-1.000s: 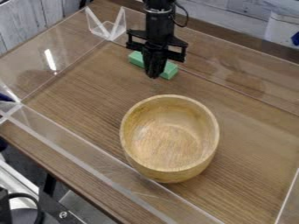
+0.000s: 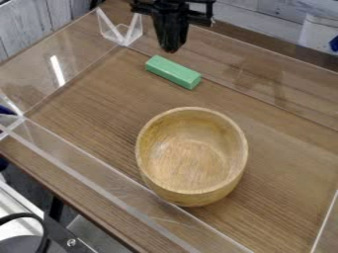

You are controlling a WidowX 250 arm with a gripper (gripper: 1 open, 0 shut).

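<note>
A green rectangular block [image 2: 173, 70] lies flat on the wooden table [image 2: 79, 119], above a large tan bowl [image 2: 192, 158] that sits in the lower middle. My dark gripper [image 2: 171, 43] is at the top of the view, above and behind the green block and apart from it in the picture. Its tip is narrow and looks shut, with no object visible in it; its upper part is cut off by the frame's edge.
A clear, angular plastic object [image 2: 122, 28] stands at the top left, left of the gripper. Dark cables lie at the bottom left corner beyond the table's edge. The table's left and right parts are largely clear.
My gripper has moved up and back, away from the green block, which now shows fully. The block and bowl look roughly where they were.
</note>
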